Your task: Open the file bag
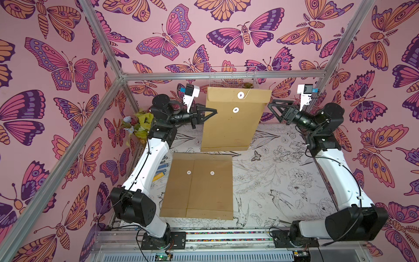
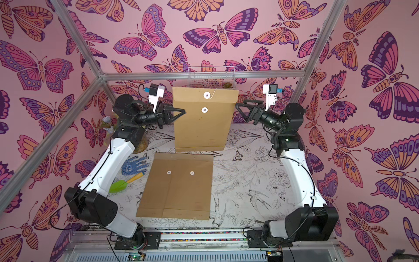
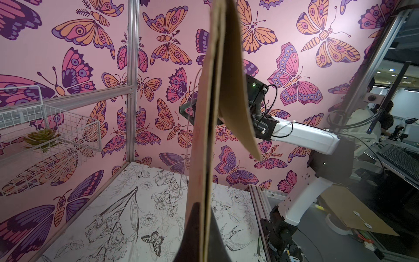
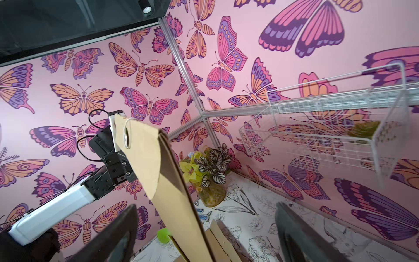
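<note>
A brown file bag (image 1: 231, 126) hangs upright above the table, its flap (image 2: 192, 94) folded over the front at the top. Two white buttons show on it, with a string near the upper one. At its left edge my left gripper (image 1: 215, 111) is shut on the bag. The left wrist view shows the bag (image 3: 202, 144) edge-on between the fingers. Just off the opposite edge, my right gripper (image 1: 271, 110) stands open and empty. In the right wrist view the bag's edge (image 4: 183, 205) rises between the blurred fingers, apart from both.
A second brown file bag (image 1: 209, 192) lies flat on the table at front left. A blue glove (image 2: 135, 165) and a green-and-orange tool (image 2: 120, 186) lie beside it. White wire basket (image 4: 323, 118) on the back wall; vase of flowers (image 4: 212, 192) at back left. Table's right side is clear.
</note>
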